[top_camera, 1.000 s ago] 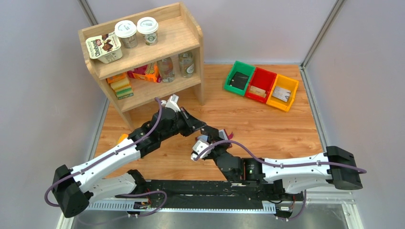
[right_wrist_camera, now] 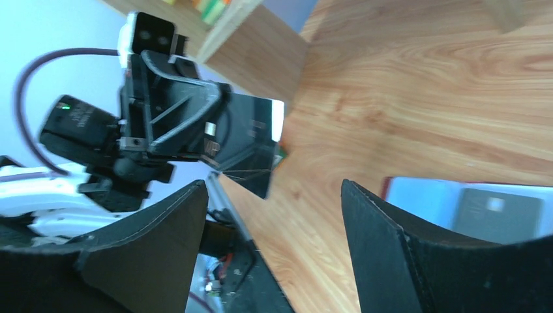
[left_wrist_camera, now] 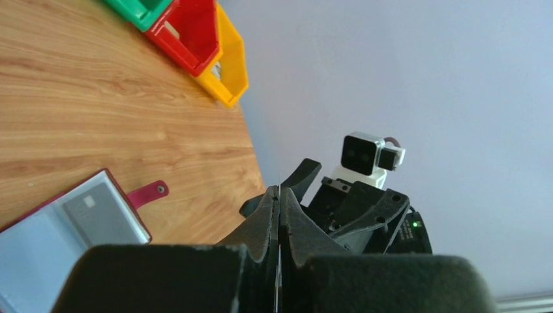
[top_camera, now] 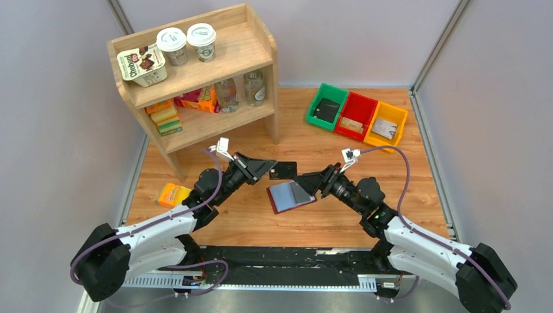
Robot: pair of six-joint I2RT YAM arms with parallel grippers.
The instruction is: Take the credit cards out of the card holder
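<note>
Held out edge-on from my left gripper is a thin black card, pinched between its shut fingers. In the right wrist view the same card shows its flat face, and in the left wrist view it is only a thin line. Below it the card holder, dark red with light-blue inside, lies spread on the table. A dark grey pocket or card shows in it. My right gripper hovers near the holder's right part with fingers apart and nothing between them.
Green, red and yellow bins stand at the back right, each with flat things inside. A wooden shelf fills the back left. A yellow pack lies beside the left arm. Table between holder and bins is bare.
The right arm has swung round from in front of the holder to its right side, uncovering the holder. The left gripper moved back and left slightly; the black card now shows flat from above.
</note>
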